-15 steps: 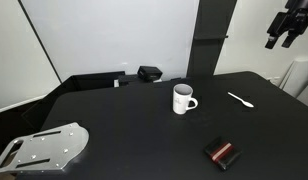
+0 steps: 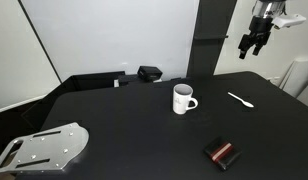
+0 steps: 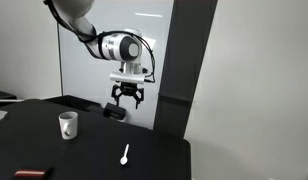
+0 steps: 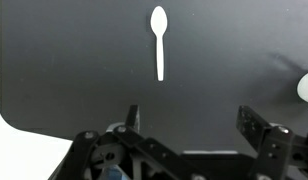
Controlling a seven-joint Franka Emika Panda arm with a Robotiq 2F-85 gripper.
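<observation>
A white spoon (image 2: 240,100) lies flat on the black table; the wrist view shows this spoon (image 4: 160,42) whole, bowl toward the top edge. Left of it in exterior view 1 stands a white mug (image 2: 183,98) upright, and only a sliver of the mug (image 4: 307,88) enters the wrist view at the right edge. High above the table, at the top right of exterior view 1, hangs my gripper (image 2: 253,48). Its fingers are spread wide in the wrist view, where the gripper has nothing between its tips.
A dark block with a reddish stripe (image 2: 222,153) lies near the table's front. On the left rests a silver metal plate (image 2: 54,148). A small black box (image 2: 149,73) stands at the back edge. Bare table surrounds the spoon.
In exterior view 1 my gripper has moved left and somewhat lower over the last second. The spoon, mug and other objects have stayed in place.
</observation>
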